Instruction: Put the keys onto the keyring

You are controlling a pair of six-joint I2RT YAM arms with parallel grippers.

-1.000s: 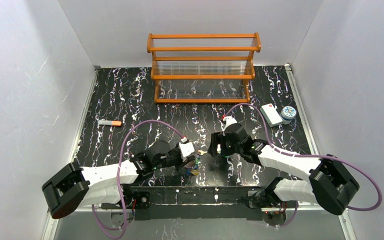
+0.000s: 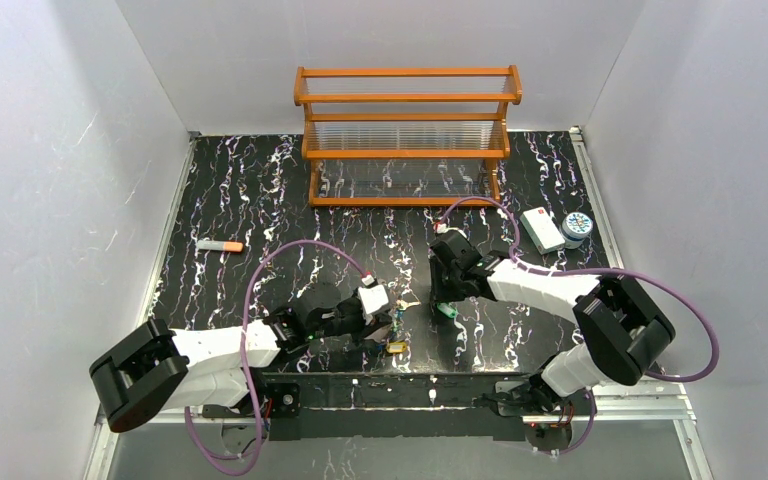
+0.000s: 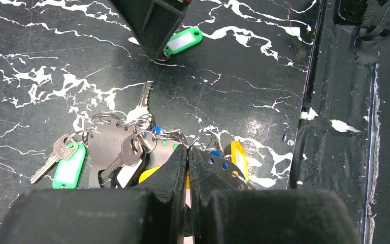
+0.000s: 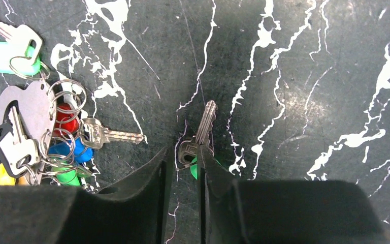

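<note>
The keyring bunch is a grey metal plate (image 3: 104,145) with several rings, keys and coloured tags, lying under my left gripper. That gripper is shut; whether a thin ring or plate edge sits between its fingertips cannot be made out. Apart from the bunch, a loose silver key (image 4: 205,124) with a green tag (image 3: 184,40) lies on the table. Over this key is my right gripper, partly open with a narrow gap. One finger (image 4: 206,165) covers part of the green tag; the key's blade points beyond the fingertips.
An orange wooden rack (image 2: 407,156) stands at the back. To its right are a white box (image 2: 542,231) and a round tin (image 2: 577,226); an orange-and-white marker (image 2: 220,246) lies at the left. The table is bare between rack and arms.
My right gripper has turned and shifted slightly, and its fingers have come closer together over the loose key. The left arm has barely moved; a yellow tag beside it shows more clearly.
</note>
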